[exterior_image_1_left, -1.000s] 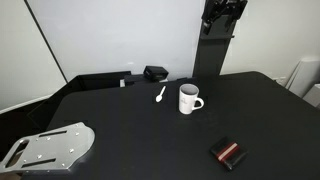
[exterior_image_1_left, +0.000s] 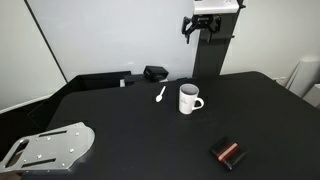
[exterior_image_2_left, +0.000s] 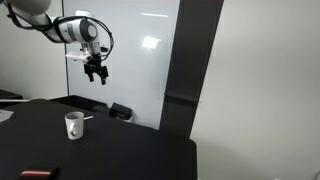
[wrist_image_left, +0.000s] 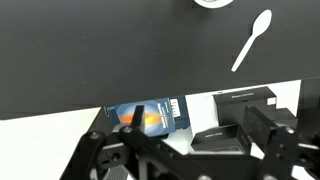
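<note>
A white mug (exterior_image_1_left: 189, 98) stands upright on the black table, its handle to the right in exterior view 1. Just left of it and farther back lies a white spoon (exterior_image_1_left: 160, 94); in the wrist view the spoon (wrist_image_left: 252, 39) is at the upper right, with part of the mug's rim (wrist_image_left: 212, 2) at the top edge. High above the table's back side hangs my gripper (exterior_image_1_left: 202, 37), well clear of both. Its fingers are spread apart with nothing between them, as the wrist view also shows at the gripper.
A dark block with a reddish stripe (exterior_image_1_left: 228, 152) lies at the table's front right. The metal bracket (exterior_image_1_left: 53, 150) occupies the left edge. Dark boxes (wrist_image_left: 245, 105) and a blue package (wrist_image_left: 148, 117) sit beyond the table's back edge. Mid-table is largely clear.
My gripper has moved left and slightly down in exterior view 1, bringing more of the arm into view. The mug, spoon and block have stayed put.
</note>
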